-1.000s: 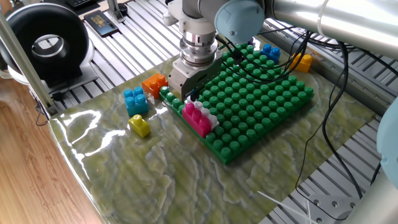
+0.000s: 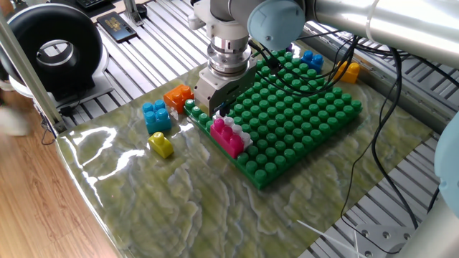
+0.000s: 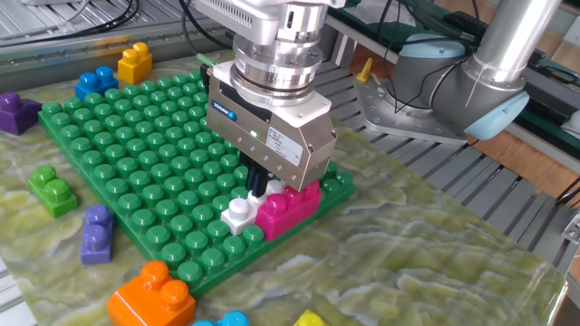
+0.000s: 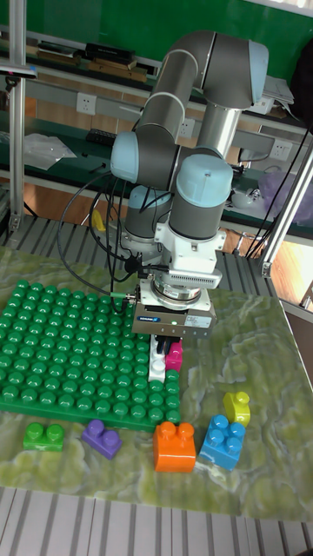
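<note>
A green studded baseplate lies on the table. Along one edge of it sit a magenta brick and a white brick, side by side and touching. My gripper points down right at the white brick, its dark fingers close together and reaching its top. In exterior view 3 the white brick shows just below the fingers, with the magenta brick to its right. The fingertips are partly hidden by the bricks, so whether they grip the white brick cannot be told.
Loose bricks lie around the plate: orange, blue, yellow, purple and light green. Another blue brick and a yellow-orange brick stand at its far side. Free table spreads before the magenta brick in exterior view 1.
</note>
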